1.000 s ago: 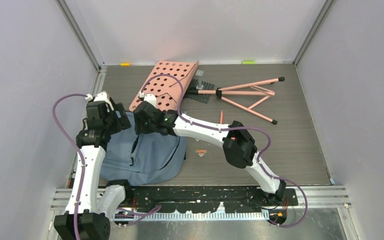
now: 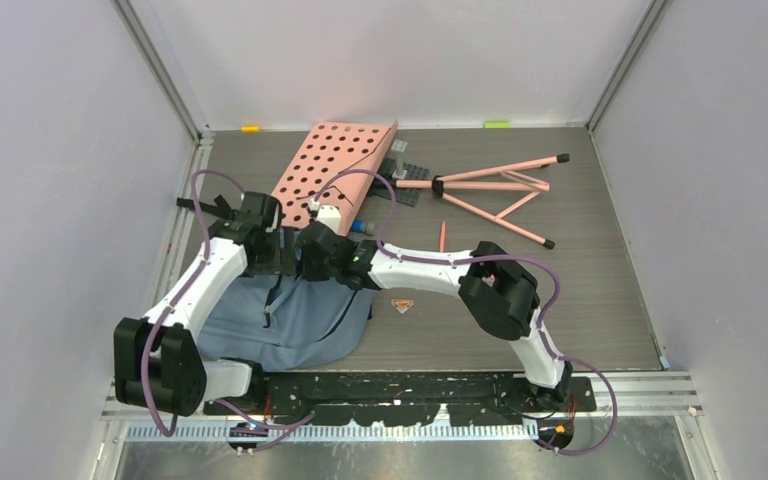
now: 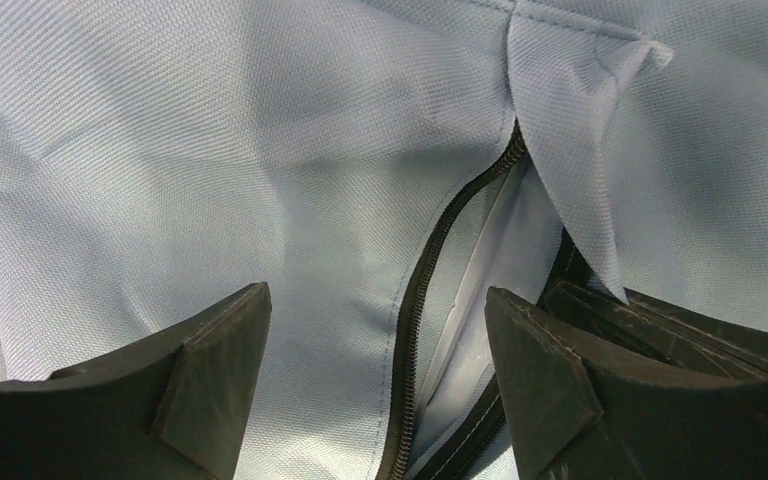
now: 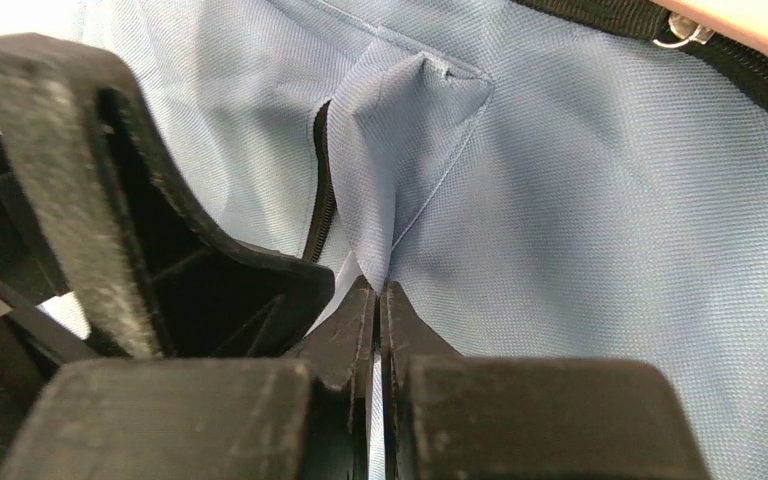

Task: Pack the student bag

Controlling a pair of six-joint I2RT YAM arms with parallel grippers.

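The blue-grey fabric bag (image 2: 310, 330) lies at the front left of the table, with zips along it. My right gripper is shut on a folded flap of the bag fabric (image 4: 380, 170), held beside a black zip. My left gripper stands open over the bag, a zipped opening (image 3: 415, 300) between its fingers and the held flap just above its right finger. In the top view the two gripper heads are close together over the bag's upper part.
A pink perforated board (image 2: 330, 150) lies behind the bag, beside a dark mat. A pink tripod stand (image 2: 480, 210) with its legs spread, a pencil-like stick (image 2: 443, 235) and a small orange piece (image 2: 402, 303) are on the table to the right. The front right part of the table is clear.
My left arm has swung right toward my right gripper. My right gripper has moved right and slightly toward the table's front edge.
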